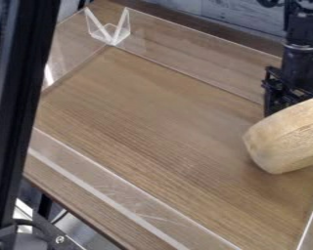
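A black robot arm comes down at the right edge, ending in my gripper (284,98), which is partly hidden behind a large pale tan, rounded object (284,139). That object hangs or rests at the right side of the wooden surface, cut off by the frame's edge, right at the gripper. The fingertips are hard to make out, so whether they grip it cannot be seen.
The wooden tray floor (159,146) is bare, with clear low walls and a clear angular bracket (109,29) at the back left corner. A black post (19,78) runs down the left edge.
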